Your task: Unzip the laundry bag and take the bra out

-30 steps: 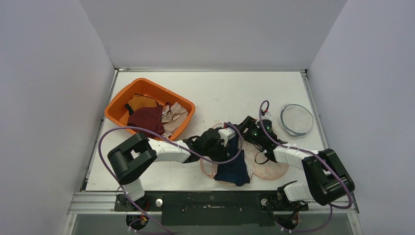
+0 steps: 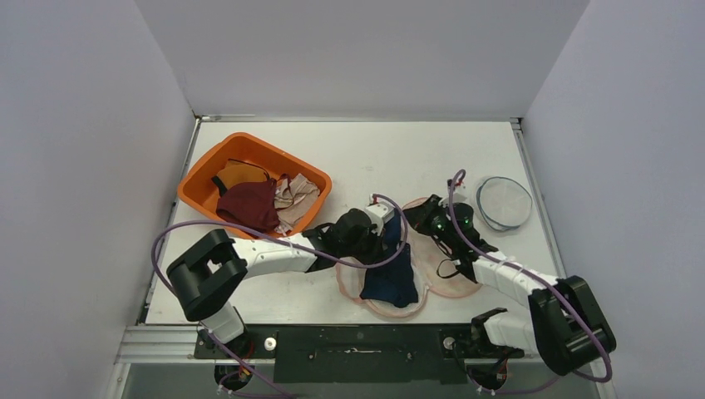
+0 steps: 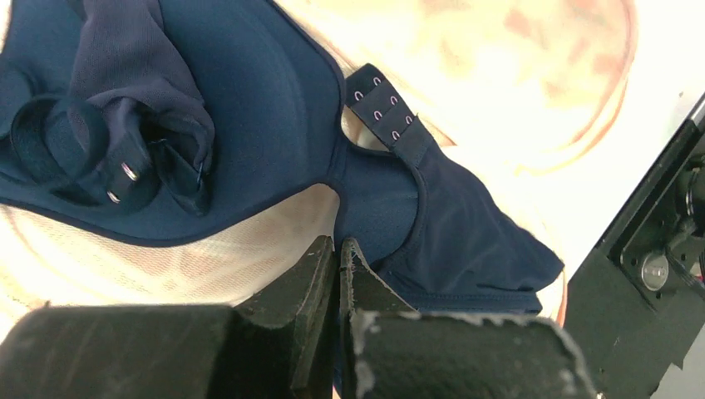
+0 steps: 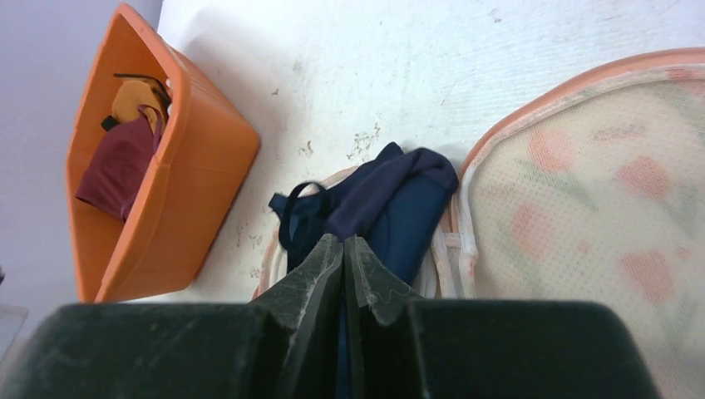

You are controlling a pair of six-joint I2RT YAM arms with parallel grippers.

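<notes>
The navy bra [image 2: 390, 274] lies over one half of the peach mesh laundry bag [image 2: 453, 285], which is spread open on the table. My left gripper is shut on the bra's thin cloth, where a seam runs down to its fingertips. The bra's hook strip [image 3: 378, 101] shows just beyond them. My right gripper is shut too, in front of the bra's folded strap end [image 4: 370, 193]. Navy shows in the narrow gap between its fingers, but whether that cloth is gripped is unclear. From above, both grippers hide parts of the bra.
An orange bin [image 2: 314, 173] with maroon, tan and mustard garments stands at the back left. At the back right lies a round clear-topped case [image 2: 505, 203]. Between them, the rear of the white table [image 2: 399, 154] is bare.
My left gripper has shifted slightly left and away from the front edge, and the bra and bag have moved with it. The right arm has swung a little to the right.
</notes>
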